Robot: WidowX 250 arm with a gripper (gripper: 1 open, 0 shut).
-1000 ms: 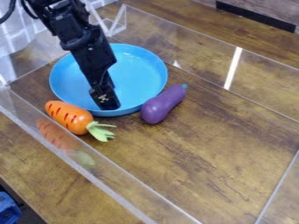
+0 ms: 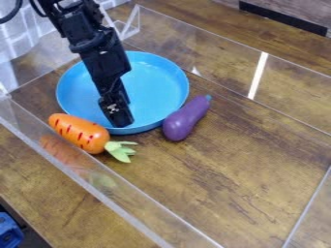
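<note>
A black robot arm reaches down from the upper left, its gripper [image 2: 114, 112] low over the blue plate [image 2: 155, 87], near the plate's front part. The gripper is open; whether its tips touch the plate is unclear. An orange toy carrot [image 2: 80, 132] with green leaves lies at the plate's front left. A purple toy eggplant [image 2: 184, 121] lies at the plate's right side.
The wooden surface [image 2: 246, 165] is clear to the right and front. Transparent walls border the area. A blue object [image 2: 7, 232] shows at the lower left edge.
The arm and gripper have shifted slightly over the plate. The plate, carrot and eggplant have all shifted slightly toward the front right.
</note>
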